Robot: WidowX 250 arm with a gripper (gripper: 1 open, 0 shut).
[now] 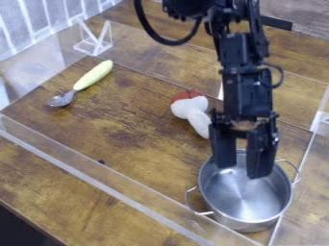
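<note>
My black gripper (pixel 241 156) stands open over a steel pot (pixel 241 207) with two handles at the lower right, its fingertips above the pot's back part. I see nothing held between the fingers. Behind it, left of the arm, a white object with a red part (pixel 193 110) lies on the wooden table (pixel 115 163).
At the upper left lies a metal spoon with a pale yellow handle (pixel 62 99). A white rack (pixel 96 38) stands at the back left. Clear plastic edging runs along the table's front and right. The middle left is clear.
</note>
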